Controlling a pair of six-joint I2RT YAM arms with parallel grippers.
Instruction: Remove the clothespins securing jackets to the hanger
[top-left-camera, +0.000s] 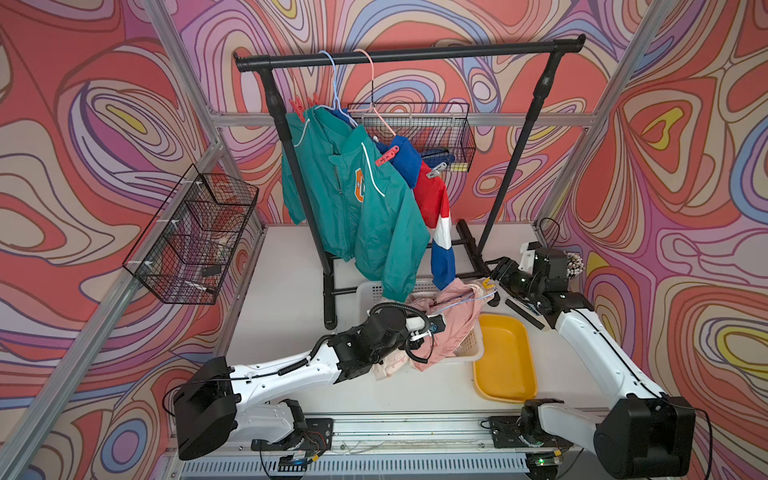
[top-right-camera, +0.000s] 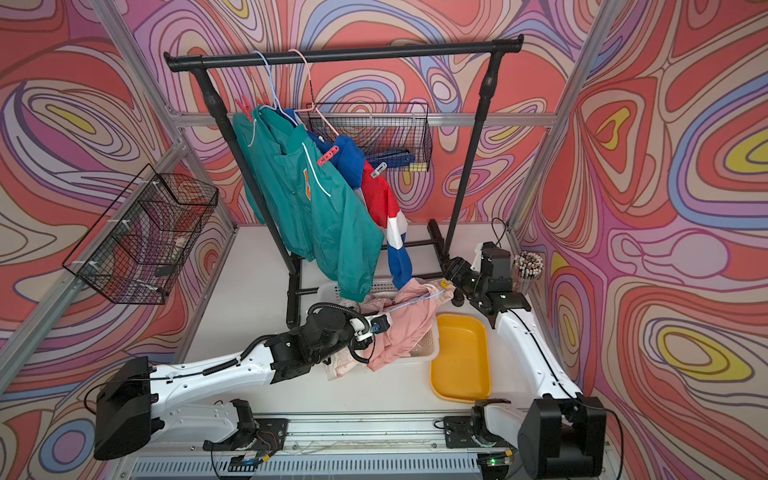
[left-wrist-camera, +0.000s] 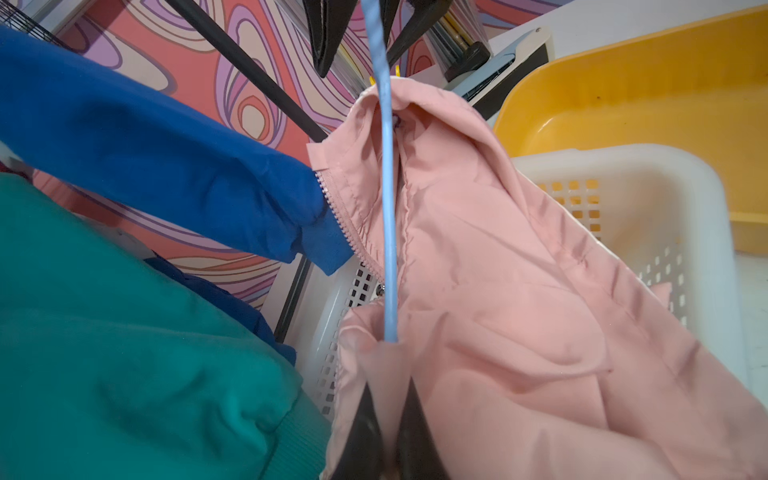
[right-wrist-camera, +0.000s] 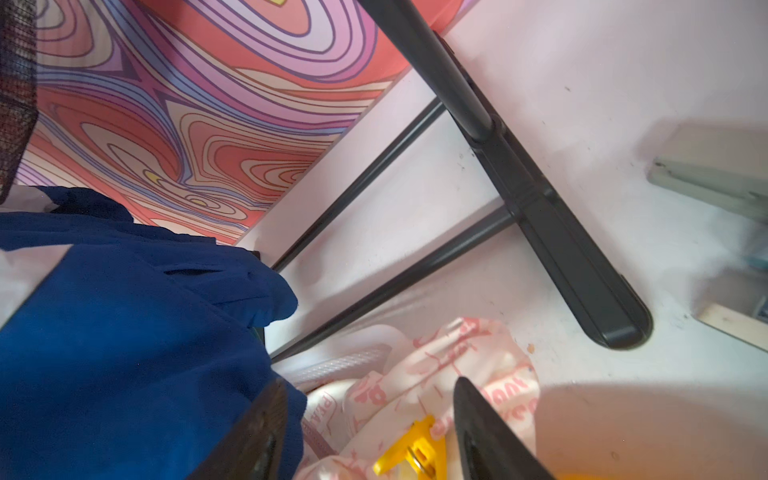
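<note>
The pink jacket (top-left-camera: 457, 313), with a blue hanger (left-wrist-camera: 386, 184) in it, lies partly over the white basket (left-wrist-camera: 680, 176). My left gripper is shut on the pink jacket, with cloth pinched where the hanger's end goes in. A yellow clothespin (right-wrist-camera: 417, 452) is on the patterned far end of this jacket. My right gripper stands open, its fingers apart on either side of the clothespin in its view; contact cannot be told. Red clothespins (top-left-camera: 387, 156) and a grey one (top-left-camera: 437, 169) sit on the jackets still hanging.
A teal jacket (top-left-camera: 352, 192) and a blue, red and white jacket (top-left-camera: 432, 196) hang from the black rack (top-left-camera: 416, 54). A sleeve hangs left of my right gripper. The yellow tray (top-left-camera: 504, 358) is empty. Wire baskets are on the left and back walls.
</note>
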